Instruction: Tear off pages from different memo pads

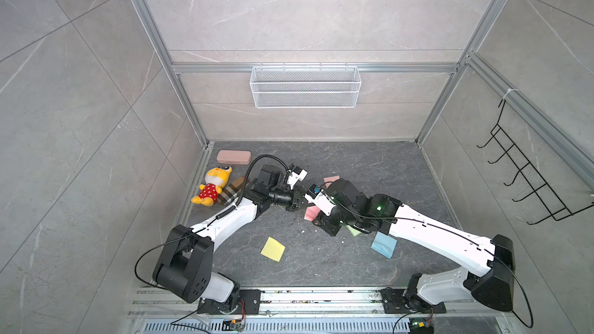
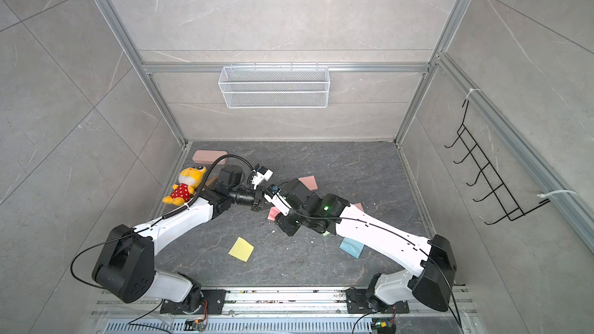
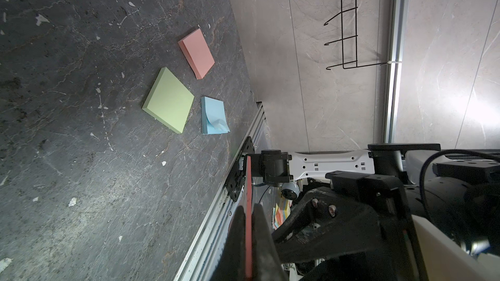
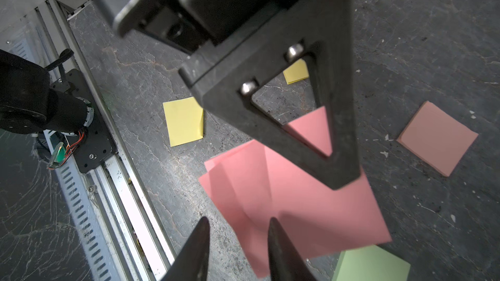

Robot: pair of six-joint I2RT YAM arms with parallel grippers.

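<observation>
In the centre my left gripper is shut on a pink memo pad, whose thin edge runs between its fingers in the left wrist view; the pad's pages look fanned. Beside it my right gripper stands open, its fingertips just short of the pad. On the table lie a green pad [image 3: 167, 101], a blue pad [image 3: 213, 114] with a lifted sheet, another pink pad [image 3: 197, 52], and a yellow pad [image 1: 273, 248] at the front left.
A plush toy [image 1: 210, 188], a plaid item to the right of it and a pink case [image 1: 233, 157] occupy the back left. A black hook rack [image 1: 532, 179] hangs on the right wall. The back right floor is clear.
</observation>
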